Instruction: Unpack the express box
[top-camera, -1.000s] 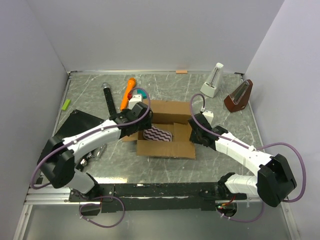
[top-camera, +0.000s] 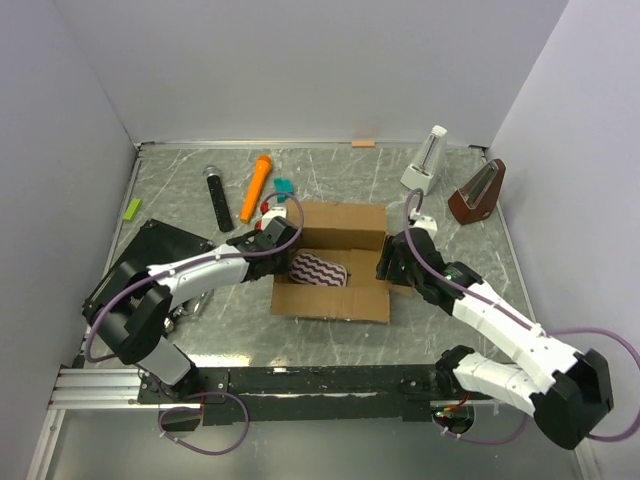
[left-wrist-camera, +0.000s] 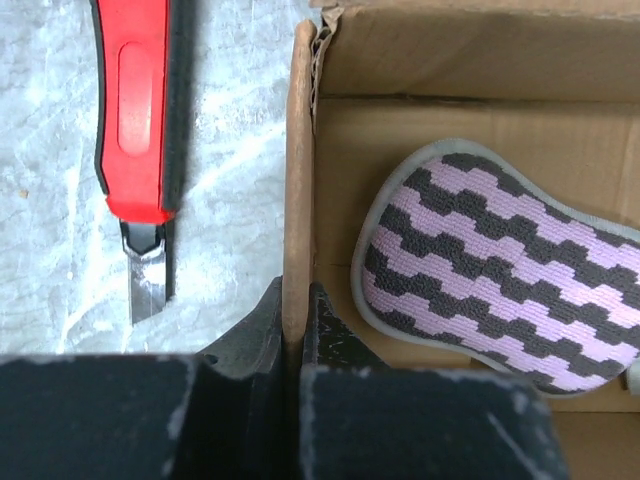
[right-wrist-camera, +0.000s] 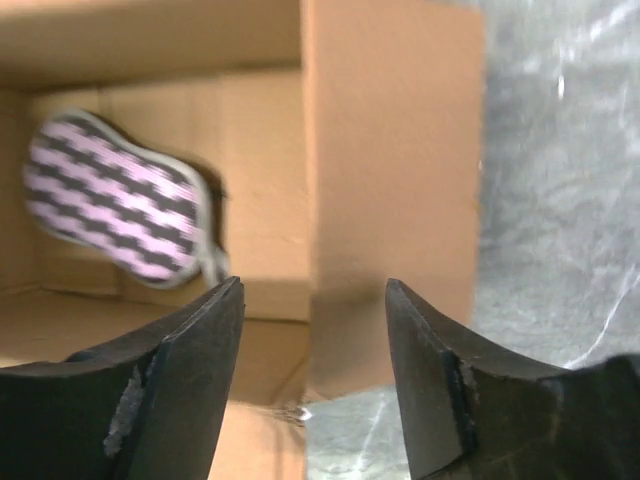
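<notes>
An open cardboard box (top-camera: 340, 220) holds a chequered pink-and-black padded item (top-camera: 318, 270), seen rounded and soft-looking in both wrist views. My left gripper is shut on the box's left wall (left-wrist-camera: 298, 180), whose edge runs up between the fingers. My right gripper stands part open at the box's right side, its two fingers apart over a cardboard flap (right-wrist-camera: 390, 190). The right wrist view is somewhat blurred, and whether the fingers touch the cardboard is unclear.
A red utility knife (left-wrist-camera: 135, 110) lies just left of the box. An orange microphone-shaped object (top-camera: 255, 188), black bar (top-camera: 218, 200), white metronome (top-camera: 426, 160) and brown metronome (top-camera: 477, 192) stand or lie behind. A black mat (top-camera: 150, 250) occupies the left.
My left gripper has moved down onto the box's left wall. My right gripper has shifted slightly right and up in the top view, and the right flap's position has changed.
</notes>
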